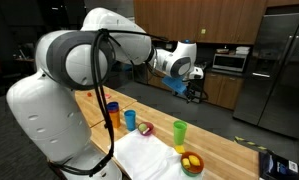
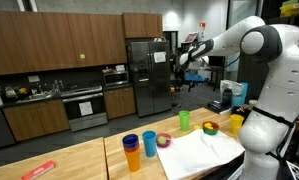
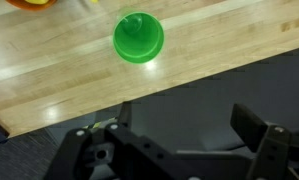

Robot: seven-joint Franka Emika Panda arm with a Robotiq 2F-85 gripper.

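My gripper is open in the wrist view, its dark fingers spread wide with nothing between them. Beyond it, lower down on the table, a green cup [image 3: 139, 40] shows its open mouth, near the table's edge. In exterior view 1 the arm reaches high over the table, and the gripper [image 1: 197, 92] hangs well above the green cup [image 1: 180, 132]. A bowl [image 1: 192, 164] with yellow pieces inside stands close to that cup. Further along are a blue cup [image 1: 130, 119] and a round pinkish bowl [image 1: 145, 128].
Stacked orange and blue cups [image 2: 132, 158] stand near another blue cup [image 2: 149, 141]. A white sheet [image 2: 189, 155] covers part of the tabletop. A dark device [image 1: 277, 165] lies at one table edge. Bare wood [image 1: 224, 150] runs between it and the bowl.
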